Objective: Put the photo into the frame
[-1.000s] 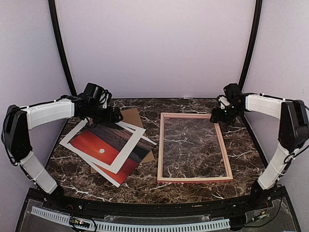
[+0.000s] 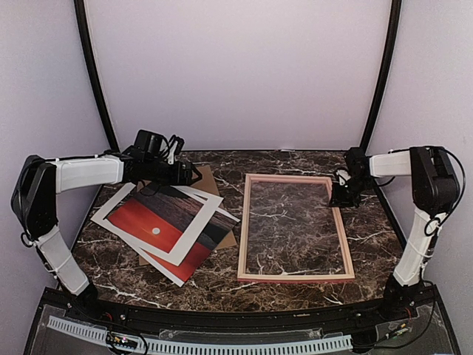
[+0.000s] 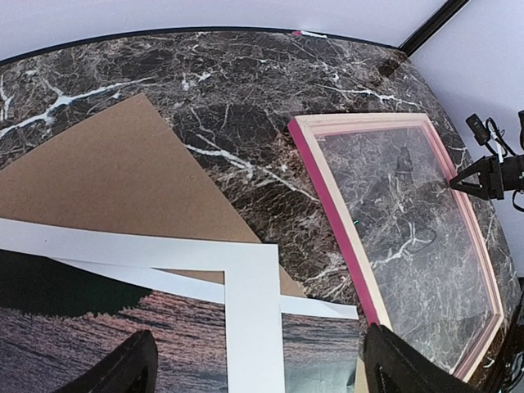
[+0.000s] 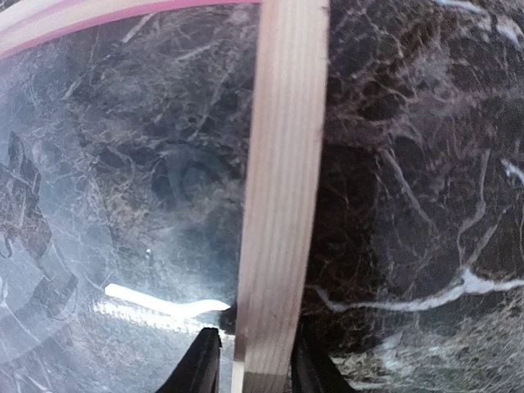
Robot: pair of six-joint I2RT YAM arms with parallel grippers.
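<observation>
The pink wooden frame [image 2: 244,222] with a clear pane lies on the right of the marble table. A stack of photos [image 2: 155,218] with white borders, the top one an orange sunset, lies on the left over brown board [image 3: 123,164]. My left gripper [image 2: 186,173] hovers open above the stack's upper corner, fingers apart in the left wrist view. My right gripper [image 2: 344,196] is low at the frame's right side; in the right wrist view its fingertips [image 4: 205,352] straddle the wooden rail [image 4: 278,196], apart. Whether they touch it, I cannot tell.
Bare marble [image 2: 199,288] runs along the front and behind the frame. Walls and dark posts bound the table at the back and sides.
My right gripper has come down and toward the front along the frame's right rail. My left gripper has shifted slightly to the right. The frame's near edge has moved slightly.
</observation>
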